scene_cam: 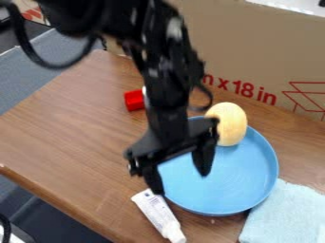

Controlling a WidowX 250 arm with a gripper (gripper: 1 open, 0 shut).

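Observation:
My black gripper [178,171] hangs open over the left part of a blue plate [238,187], with nothing seen between its fingers. A pale yellow oval object [227,121] rests on the back of the plate, right of the gripper. A white tube [159,215] lies on the wooden table in front of the plate, below the gripper.
A red object [133,100] sits behind the arm. A large cardboard box [267,66] stands along the back. A pale blue cloth [286,214] lies at the front right. The table's left part [64,138] is bare, with its edge beside a dark grey area.

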